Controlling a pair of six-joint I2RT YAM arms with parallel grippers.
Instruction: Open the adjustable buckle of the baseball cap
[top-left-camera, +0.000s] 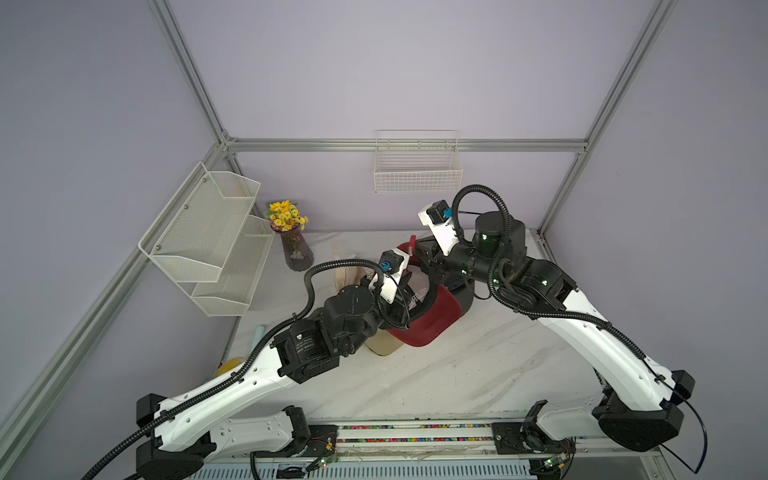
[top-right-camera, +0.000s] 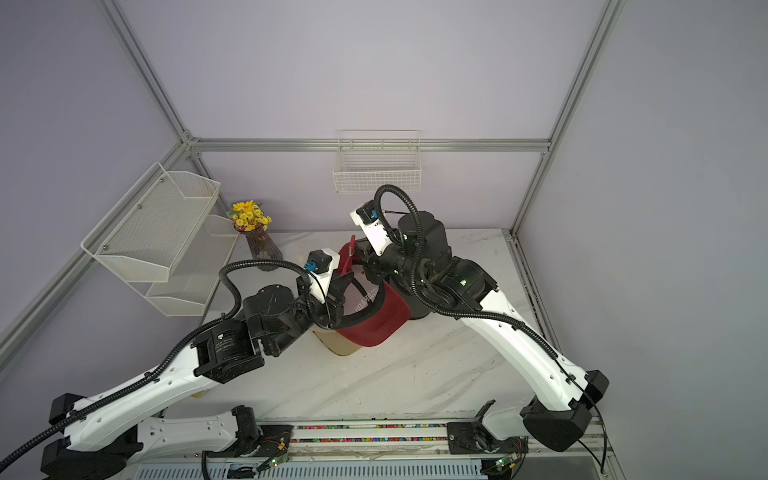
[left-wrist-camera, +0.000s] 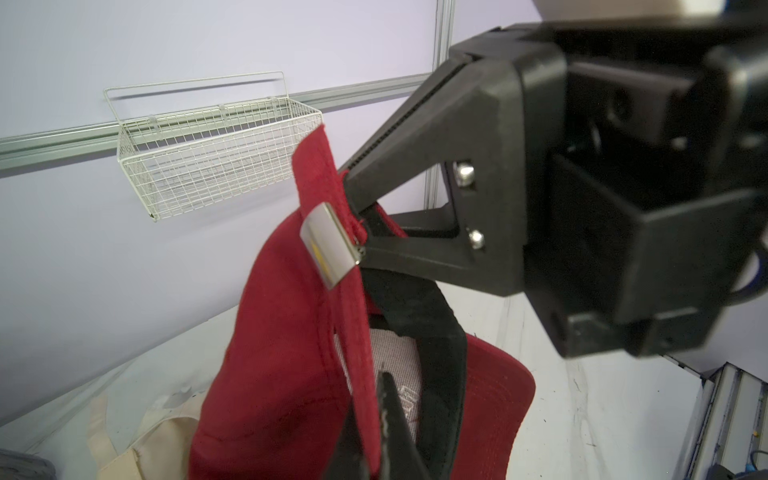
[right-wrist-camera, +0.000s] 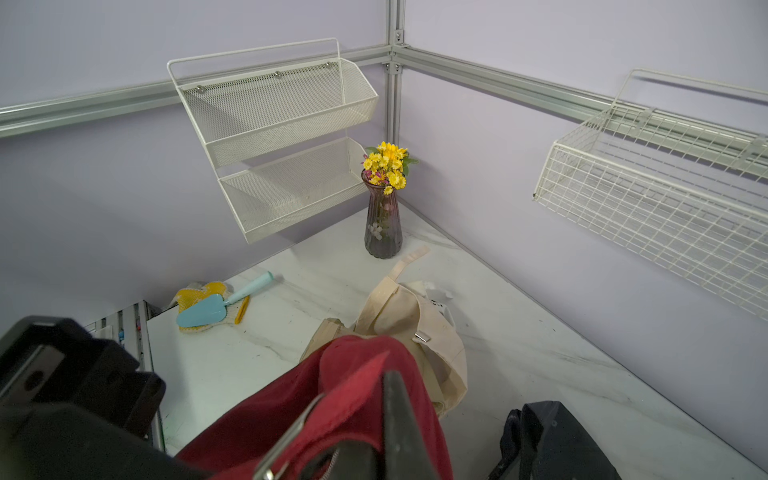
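A red cap (left-wrist-camera: 272, 336) hangs between my two grippers above the table, its brim toward the front right in the top views. Its back strap, with a silver buckle (left-wrist-camera: 328, 244), stands upright in the left wrist view. My right gripper is shut on the strap just behind the buckle. My left gripper is shut on the cap at the lower part of the strap, its fingertips partly hidden by red fabric.
A beige cap (right-wrist-camera: 416, 352) and a dark cap (right-wrist-camera: 552, 440) lie beneath. A vase (right-wrist-camera: 382, 224) with flowers stands in the back-left corner, below mesh shelves (right-wrist-camera: 272, 112); a wire basket (top-left-camera: 416, 168) hangs on the back wall. The front table is clear except for a light-blue trowel and a yellow item at the left.
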